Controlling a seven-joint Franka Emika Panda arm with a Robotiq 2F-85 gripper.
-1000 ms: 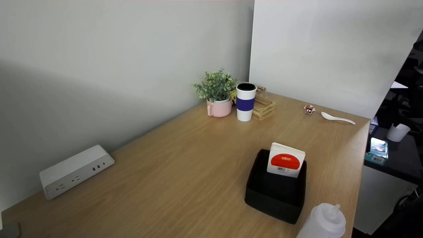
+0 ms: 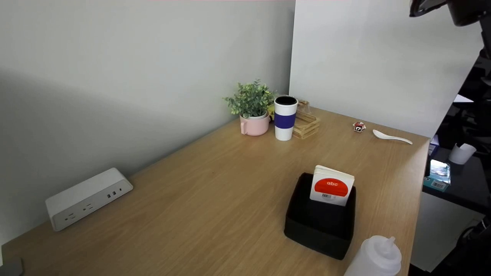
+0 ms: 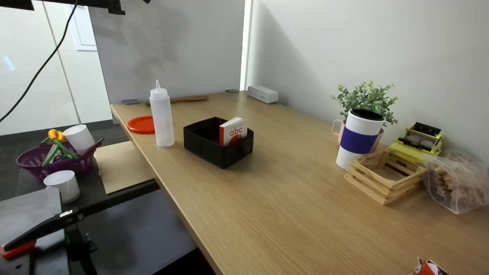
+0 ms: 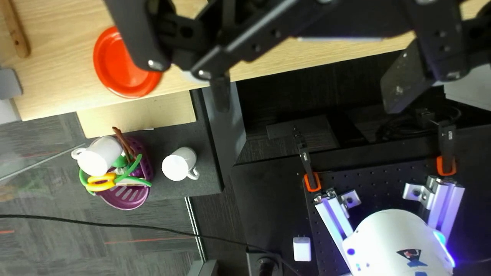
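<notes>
In the wrist view my gripper is open, its two dark fingers [image 4: 222,94] wide apart at the top, with nothing visible between them. It hangs high near the table's edge. Only dark pieces of the arm [image 2: 465,11] show at the top right of exterior view 1. On the table a black open box [image 3: 208,149] holds a white and red "abc" book or card stack [image 2: 332,184] leaning at one end. Beside the box stands a translucent squeeze bottle [image 3: 162,117], upright. Behind it lies a red plate or lid [image 3: 141,124].
At the back are a white cup with a purple band [image 3: 358,139], a potted plant [image 2: 252,101], and a wooden crate [image 3: 386,176]. A white spoon [image 2: 391,137] lies near the far edge. A purple basket [image 4: 131,195] stands off the table. Mid-table is clear.
Dark parts of the arm have come into exterior view 1 at the top right. The objects on the table have not moved.
</notes>
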